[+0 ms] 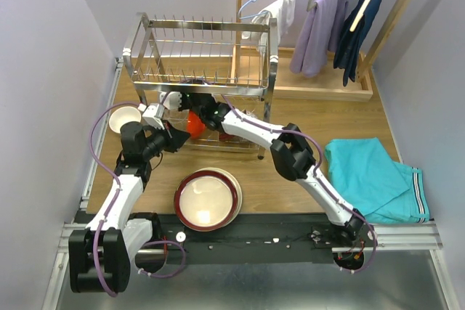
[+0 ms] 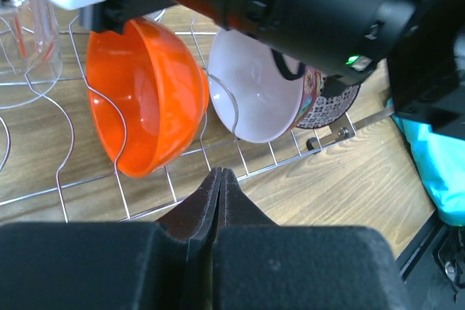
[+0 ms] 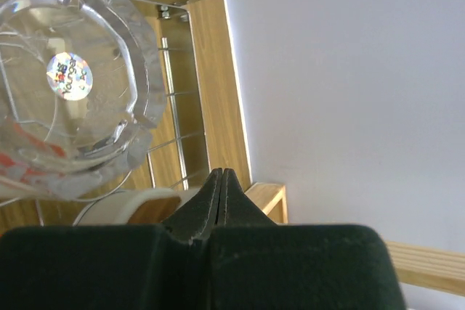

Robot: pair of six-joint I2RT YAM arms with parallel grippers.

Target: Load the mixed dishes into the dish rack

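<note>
My left gripper [image 1: 174, 136] is shut in front of the rack's lower tier; what is between its fingers does not show. My right gripper is shut, nothing visible between its fingertips, beside a clear glass dish [image 3: 80, 128] inside the rack. An orange bowl [image 2: 145, 99] stands tilted in the wire slots, next to a white bowl [image 2: 254, 85] and a patterned dish [image 2: 327, 110]. A white bowl [image 1: 123, 114] sits left of the rack. Stacked plates [image 1: 205, 200], one red-rimmed, lie in front of it.
The rack's upper tier [image 1: 200, 88] is empty. A wooden stand with hanging clothes [image 1: 318, 38] is at the back right. Turquoise cloths [image 1: 367, 179] lie on the right. Bare table lies between rack and plates.
</note>
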